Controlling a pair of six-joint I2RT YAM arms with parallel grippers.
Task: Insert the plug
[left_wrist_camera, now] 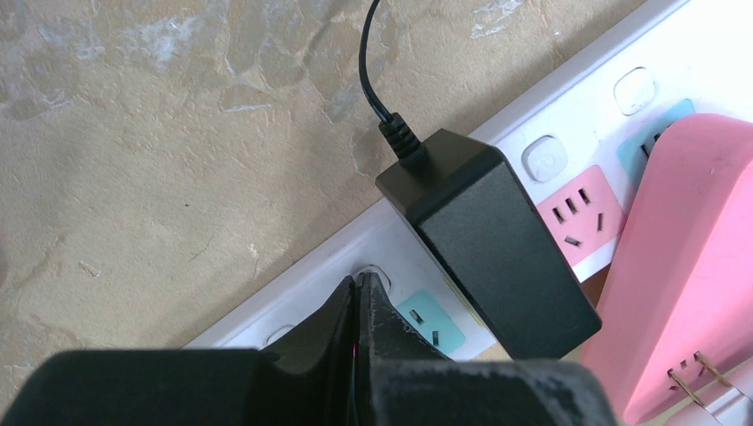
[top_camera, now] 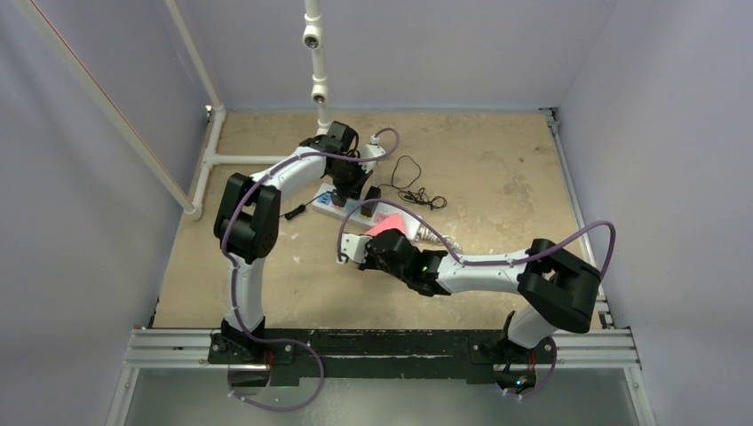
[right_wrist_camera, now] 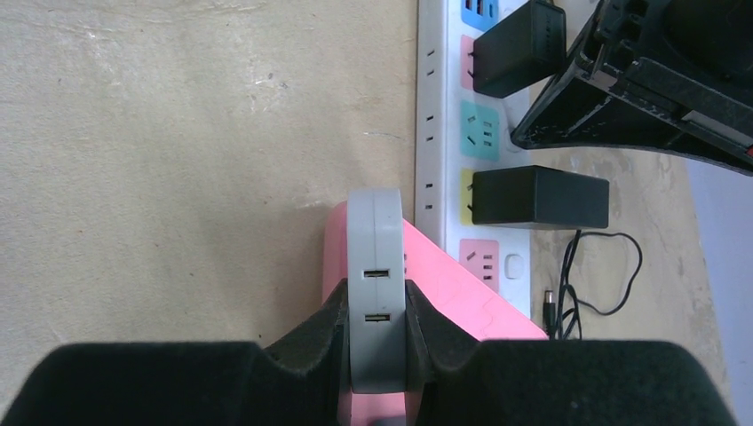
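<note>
In the left wrist view, gold prongs of a white plug [left_wrist_camera: 732, 404] face slots in the end of a pink block [left_wrist_camera: 679, 240]; how far they enter cannot be told. My right gripper is shut on the white plug [right_wrist_camera: 376, 240], whose upper side shows two slots. The pink block [right_wrist_camera: 435, 288] lies behind it, slanting beside and partly over the white power strip [right_wrist_camera: 432, 98]. On the strip's other part, my left gripper is shut with nothing visible between its fingers, its tips near a round button by a teal socket [left_wrist_camera: 432, 324].
Black adapters [right_wrist_camera: 519, 49] sit on the strip, one either side of my left gripper in the right wrist view. A coiled black cable [top_camera: 419, 197] lies behind. The table's front [top_camera: 311, 284] and right rear [top_camera: 497, 169] are clear.
</note>
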